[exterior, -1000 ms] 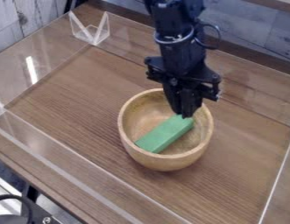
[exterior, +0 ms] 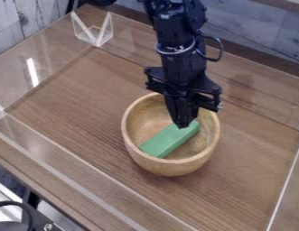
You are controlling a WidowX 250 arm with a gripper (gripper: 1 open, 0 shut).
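Observation:
A wooden bowl (exterior: 137, 135) sits in the middle of the table, with a green oblong block (exterior: 166, 141) lying in it. The black arm reaches down from the top, and its gripper (exterior: 181, 119) is over the back right of the bowl, just above the block's upper end. Whether its fingers are open or shut, or touch anything, I cannot tell from this view.
The wooden table (exterior: 67, 108) is clear to the left and right of the bowl. A clear plastic piece (exterior: 91, 27) stands at the back left. A black cable lies at the lower left corner.
The gripper has moved slightly left and down, toward the block in the bowl. The bowl and block are nearly where they were.

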